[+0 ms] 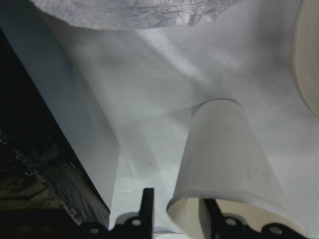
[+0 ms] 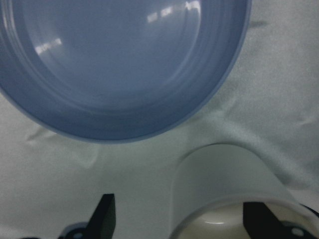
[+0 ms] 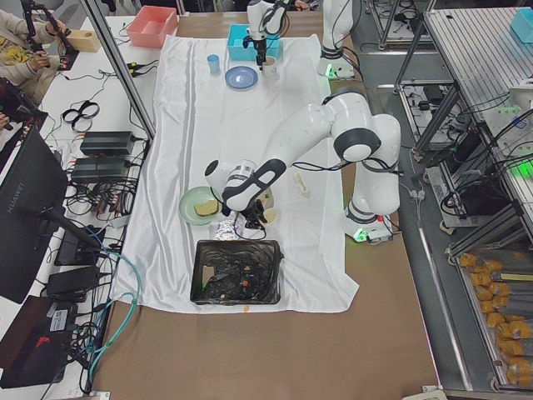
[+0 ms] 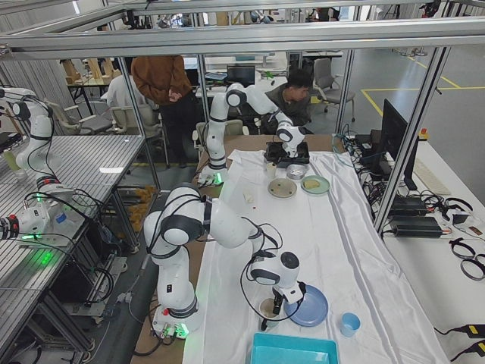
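Observation:
In the left wrist view a white paper cup (image 1: 224, 149) stands below my left gripper, which is open, one finger inside the cup's mouth and the other outside. In the right wrist view my right gripper is likewise open, one finger inside a white cup (image 2: 214, 169) and the other outside, beside a blue plate (image 2: 119, 64). From the camera left view, a green plate (image 3: 190, 212) with a yellow piece (image 3: 205, 208) sits by my left arm, and a foil container (image 3: 225, 229) lies beside it.
A black lined bin (image 3: 236, 271) is just beside my left gripper. At my right arm are a teal bin (image 4: 294, 349) and a blue cup (image 4: 350, 324). The middle of the white cloth is mostly clear.

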